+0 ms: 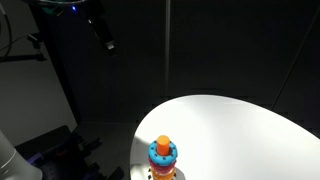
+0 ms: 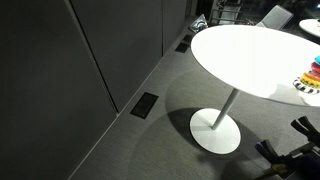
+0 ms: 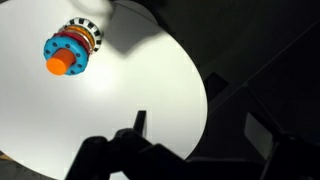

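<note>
A ring-stacking toy (image 1: 162, 155) stands upright at the near edge of the round white table, an orange peg on top of a blue ring. From above, in the wrist view, the toy (image 3: 70, 48) also shows red and yellow rings and a black-and-white patterned base. Only part of the toy (image 2: 314, 72) is inside exterior view 2, at the right edge. My gripper is open and empty, its dark fingers spread wide apart. It hangs high at the upper left of exterior view 1, well away from the toy.
Apart from the toy, the white tabletop (image 1: 225, 130) is bare. The table stands on a single post with a round base (image 2: 215, 130). Dark panels (image 2: 120, 45) line one side, and a dark floor box (image 2: 145, 104) sits in the grey floor.
</note>
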